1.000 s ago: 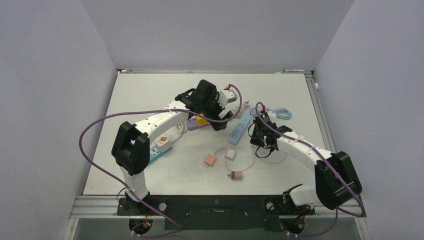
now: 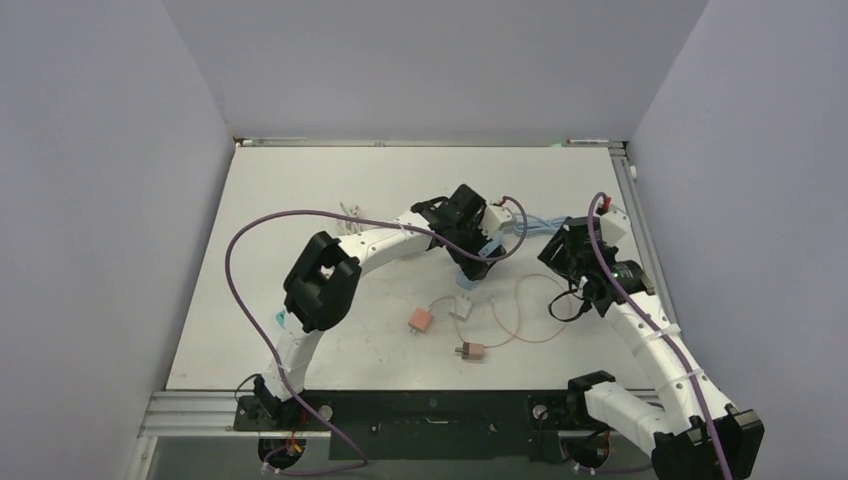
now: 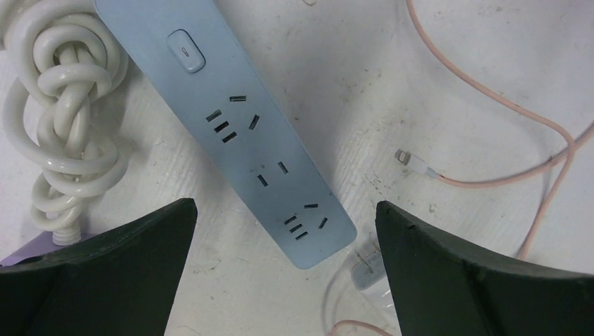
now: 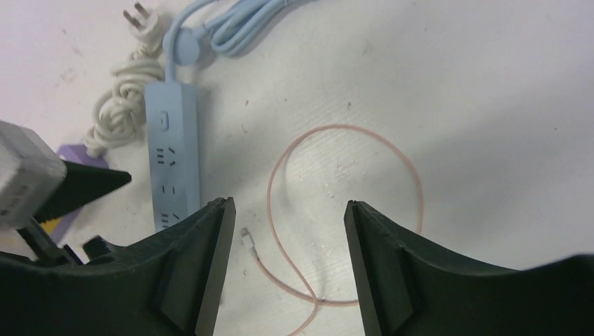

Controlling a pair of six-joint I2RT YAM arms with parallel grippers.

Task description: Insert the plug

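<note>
A light-blue power strip [image 3: 273,196] with several sockets lies under my left gripper, which is open with nothing between its fingers, the strip's end beyond the fingertips. In the top view, pink chargers [image 2: 420,320] [image 2: 470,352] and a white charger [image 2: 460,308] lie nearer the front. My right gripper stands apart over the right of the table, to the right of the strip, fingers apart and empty.
A coiled white cable [image 3: 77,126], a purple strip [image 4: 66,150], a coiled blue cable [image 2: 545,226] and thin pink cables [image 4: 343,127] lie around. The back of the table is clear.
My left arm has moved right over the blue strip's middle and end. My right arm has drawn away to the right from the strip.
</note>
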